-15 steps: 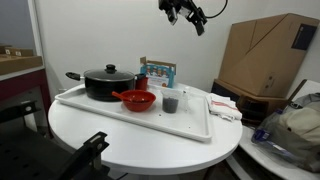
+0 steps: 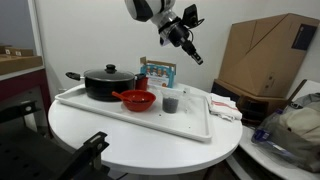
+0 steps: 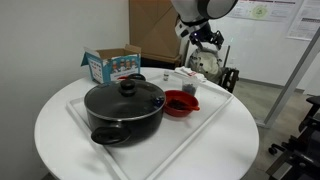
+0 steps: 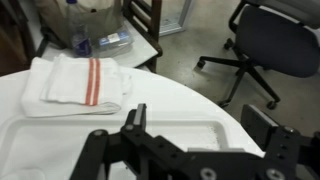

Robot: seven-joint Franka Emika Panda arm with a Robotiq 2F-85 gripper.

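Note:
High over the white tray (image 2: 194,128) hangs my gripper (image 2: 195,58), clear of everything on the table. Its fingers (image 4: 136,118) stand wide apart in the wrist view, with only tray and tabletop visible between them. A black lidded pot (image 3: 125,108) rests on the tray, beside a red bowl (image 3: 180,103) that has something dark inside. Near the bowl stands a small clear container (image 2: 171,103) with dark contents. A red mug (image 2: 141,82) is behind the bowl.
A folded white towel with red stripes (image 4: 84,82) lies at the table's edge. An illustrated box (image 3: 112,65) stands at the back. Bare tray extends right of the clear container in exterior view 1. A black chair (image 4: 270,42) is off the table.
My arm has come down and its gripper now hangs lower, ending slightly further left in exterior view 1. The things on the table have not moved.

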